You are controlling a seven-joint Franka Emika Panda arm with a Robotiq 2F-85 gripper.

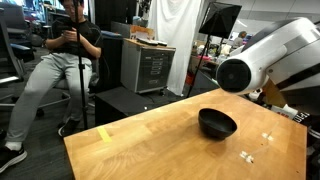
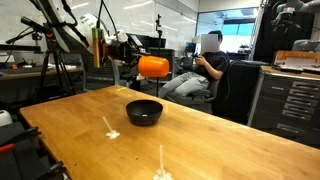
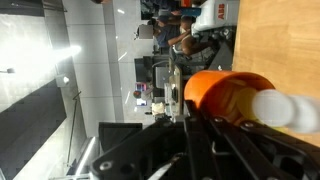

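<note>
In exterior view 2 an orange cup is held up in the air on its side, its broad, open end facing left. My gripper is shut on it at the left end. Below the cup, apart from it, a black bowl stands upright on the table. Exterior view 1 shows the bowl too, but the arm hides the cup and fingers there. The wrist view looks past the orange cup, with yellow showing in it; a blurred white shape lies beside it, and I cannot tell what it is.
Two small white things lie on the table in exterior view 2, well away from the bowl. Much of the tabletop is bare. A seated person and a grey drawer cabinet are beyond the table.
</note>
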